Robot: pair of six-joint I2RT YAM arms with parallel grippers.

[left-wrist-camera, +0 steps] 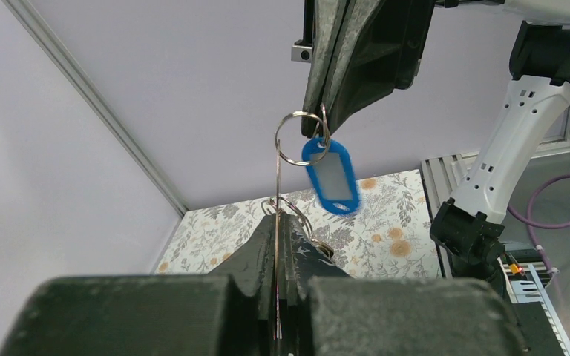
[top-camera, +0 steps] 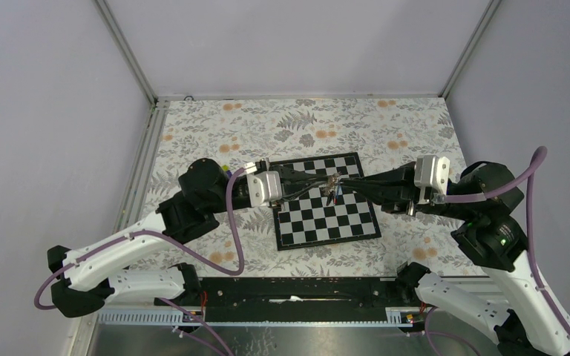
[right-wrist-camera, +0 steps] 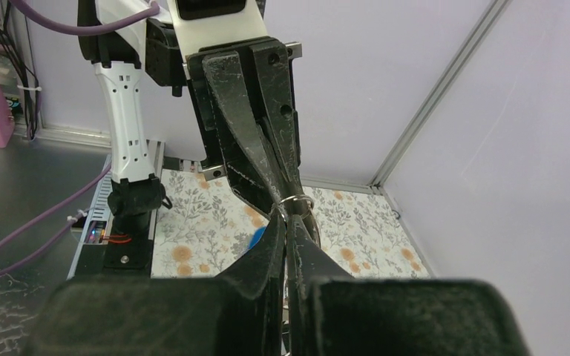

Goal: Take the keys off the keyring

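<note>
Over the board my two grippers meet nearly tip to tip. My left gripper (top-camera: 327,180) is shut on a thin metal piece (left-wrist-camera: 277,174), seen edge-on between its fingers in the left wrist view; whether it is a key or a ring I cannot tell. Its top end meets a round keyring (left-wrist-camera: 285,121), which lies at the tips of my shut right gripper. A blue tag (left-wrist-camera: 350,182) hangs below those tips. More metal loops (left-wrist-camera: 297,211) sit by the left fingertips. The right wrist view shows a ring (right-wrist-camera: 297,198) there; the right fingers hide most of the keys.
A black-and-white chequered board (top-camera: 326,230) lies below the grippers on the flowered tabletop (top-camera: 408,230). The tabletop around it is mostly clear. Walls (top-camera: 297,44) enclose the back and sides.
</note>
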